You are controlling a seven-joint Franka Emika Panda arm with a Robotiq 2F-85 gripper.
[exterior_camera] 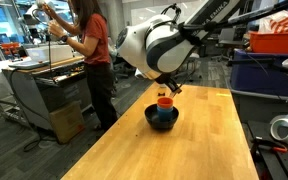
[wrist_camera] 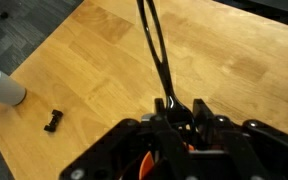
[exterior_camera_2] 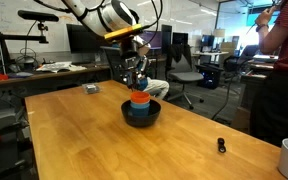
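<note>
A long, thin dark utensil with a looped handle [wrist_camera: 160,55] runs up from between the fingertips in the wrist view, and my gripper is shut on it. What lies at its other end is hidden. In the exterior views the gripper [exterior_camera_2: 138,80] hangs just over an orange-red cup [exterior_camera_2: 140,97]. That cup sits on a blue one [exterior_camera_2: 140,106], both inside a black bowl [exterior_camera_2: 141,117] on the wooden table [exterior_camera_2: 94,140]. Whether the utensil reaches into the cup I cannot tell. Only a bit of the orange rim [wrist_camera: 146,165] shows beneath the gripper.
A white cup [wrist_camera: 4,88] and a small black object [wrist_camera: 53,121] are on the table, well away from the bowl. Much of the tabletop is bare. Beyond the table, a person in a red shirt [exterior_camera: 94,40] stands by a grey workstation.
</note>
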